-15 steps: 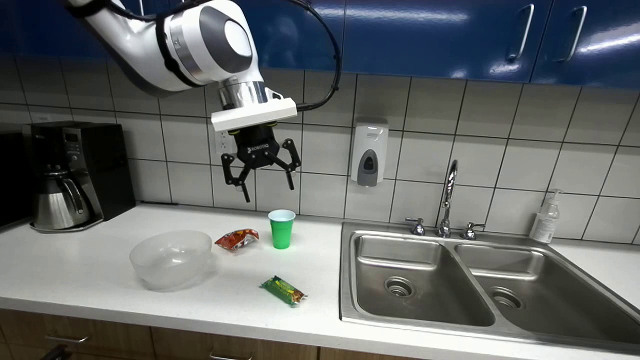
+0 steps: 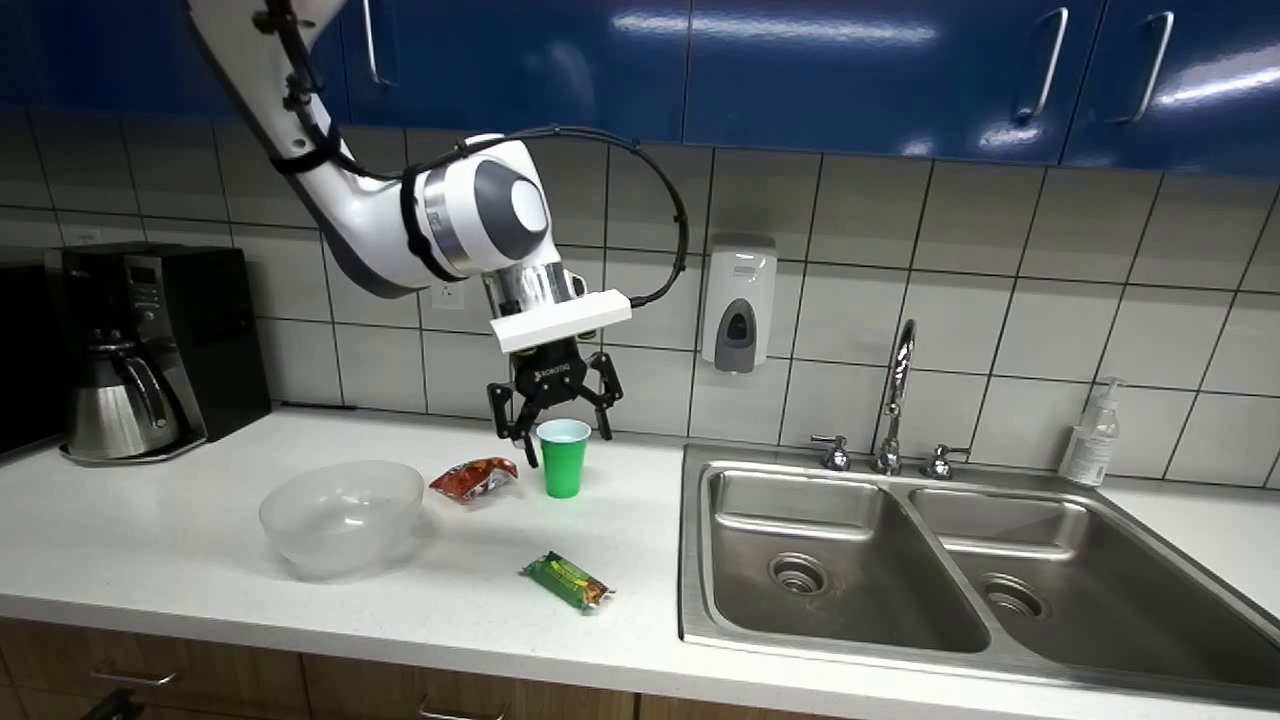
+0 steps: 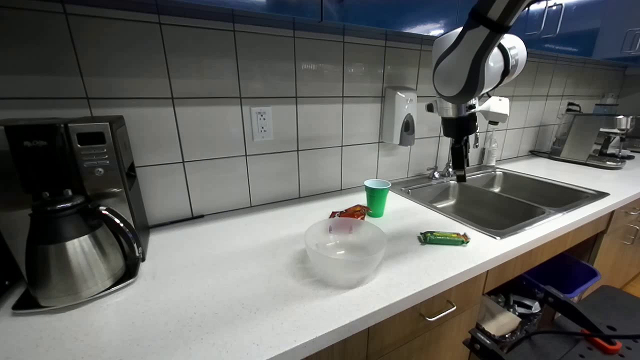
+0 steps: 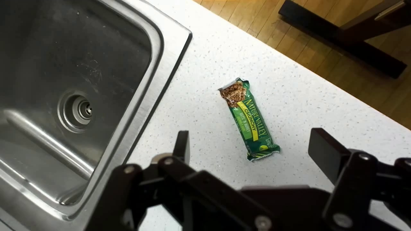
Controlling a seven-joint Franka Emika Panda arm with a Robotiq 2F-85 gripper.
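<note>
A green granola bar [image 4: 250,121] lies flat on the white counter, close to the sink's near left corner. Seen from the wrist, it sits ahead of and between the two spread fingers, touching neither. My gripper [image 2: 567,449] is open and empty, held above the counter and pointing down; in the second exterior view the gripper [image 3: 460,179] hangs higher than the bar [image 3: 444,238]. Upright near the wall stands a green cup [image 3: 376,198]. A red snack packet [image 2: 475,478] rests beside it, and a translucent bowl [image 2: 342,518] is further left, with no contents showing.
The steel double sink [image 2: 701,546] takes up the right side, its faucet [image 2: 894,396] rising at the back. A coffee maker [image 3: 112,162] stands at the far left. Counter around the granola bar is clear, with the front edge not far off.
The objects on the counter stayed put.
</note>
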